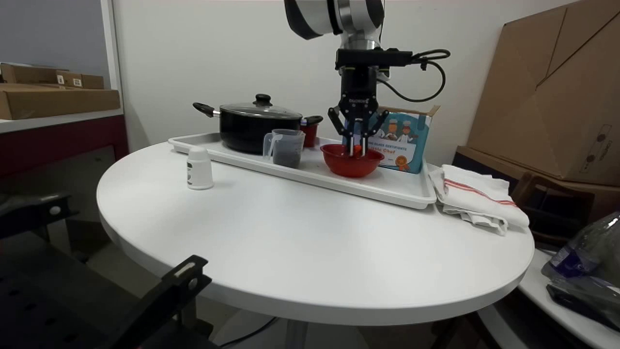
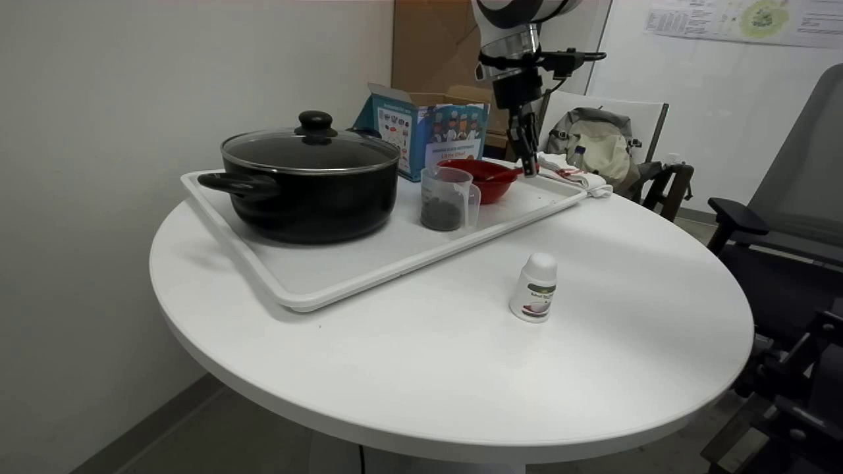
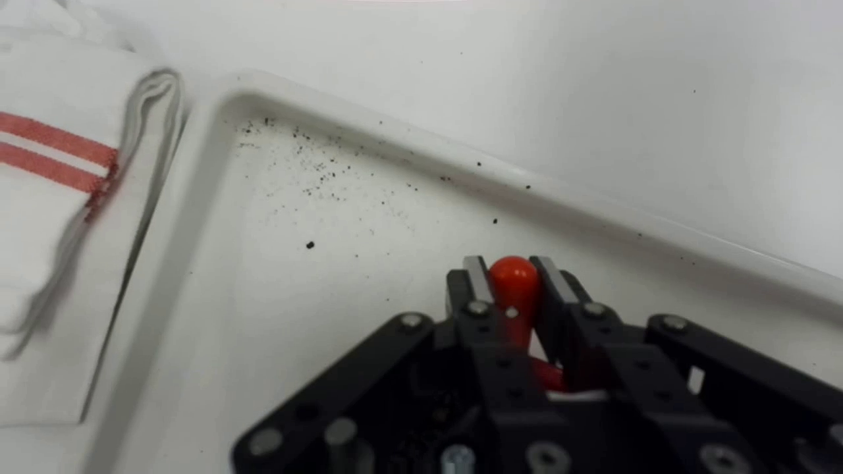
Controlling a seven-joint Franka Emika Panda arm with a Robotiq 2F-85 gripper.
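Observation:
On the white tray [image 1: 401, 195], in front of the blue box, sits a red bowl [image 1: 348, 166]. A red utensil's rounded handle end [image 3: 514, 278] is pinched between the fingers of my gripper, which is shut on it. In exterior view 2 the red handle [image 2: 508, 173] slants out over the rim of the bowl [image 2: 491, 189] to the gripper [image 2: 529, 167]. The utensil's far end is hidden in the bowl. From exterior view 1 the gripper [image 1: 357, 152] points straight down at the bowl.
A clear measuring cup [image 2: 444, 207] with dark contents and a lidded black pot [image 2: 316, 189] share the tray. Behind the bowl stands a blue box [image 1: 404, 141]. A folded towel [image 1: 479, 195] lies beside the tray. A white bottle [image 2: 535, 288] stands on the otherwise clear front table.

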